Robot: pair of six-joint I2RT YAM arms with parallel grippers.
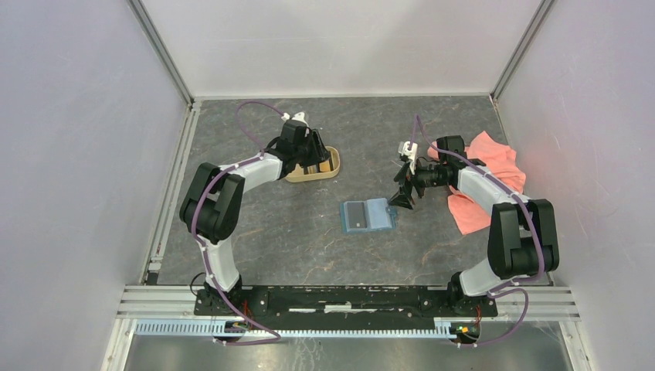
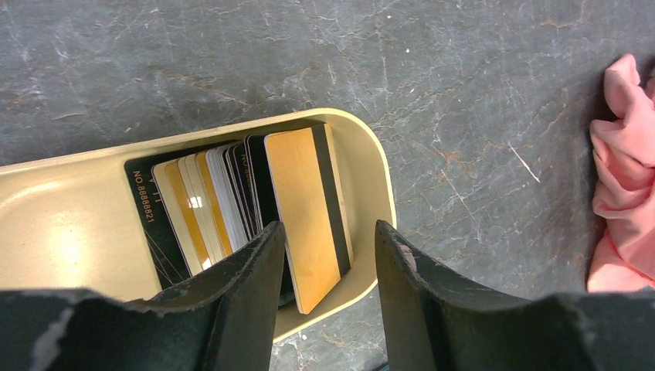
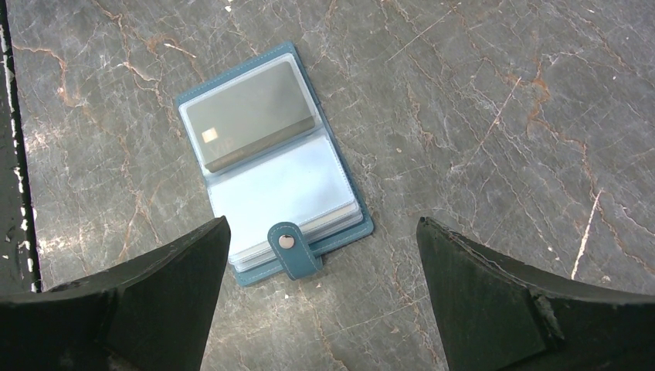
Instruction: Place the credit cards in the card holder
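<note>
A cream oval tray (image 1: 309, 177) holds a row of cards, black, white and gold, with a gold card (image 2: 303, 216) at its right end. My left gripper is over that end, part open, one fingertip by the gold card's left edge, the other over the tray's right rim. A blue card holder (image 3: 274, 182) lies flat and open in the middle front, with clear sleeves and a snap strap. My right gripper stands open above it, nothing between its fingers.
A crumpled pink cloth (image 1: 494, 162) lies at the right under the right arm. The grey table is clear around the holder and behind it. Walls border both sides and the back.
</note>
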